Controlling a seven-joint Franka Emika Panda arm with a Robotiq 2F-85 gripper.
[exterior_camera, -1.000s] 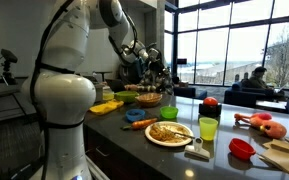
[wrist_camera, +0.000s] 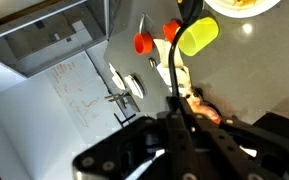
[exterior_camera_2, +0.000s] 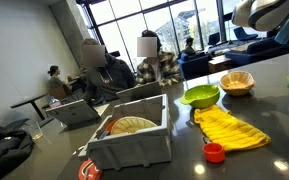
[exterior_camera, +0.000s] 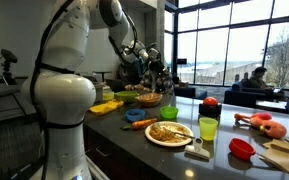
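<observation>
In the wrist view my gripper is shut on a long dark curved utensil (wrist_camera: 174,65), which reaches away toward the top edge; what kind it is, I cannot tell. Seen from exterior view 1, the arm arches over the table and the gripper (exterior_camera: 164,78) is small and dark, high above the far side. A white plate of food (exterior_camera: 169,134) lies on the table nearer the camera. A yellow-green cup (exterior_camera: 208,128) stands to its right, and a red bowl (exterior_camera: 241,149) sits farther right.
Around the plate are a green bowl (exterior_camera: 181,114), a blue bowl (exterior_camera: 136,115) and an orange-red object (exterior_camera: 262,124). In exterior view 2, a grey bin (exterior_camera_2: 132,135), a yellow cloth (exterior_camera_2: 229,129) and a wicker basket (exterior_camera_2: 237,83) occupy the table. Bare tabletop shows at the front.
</observation>
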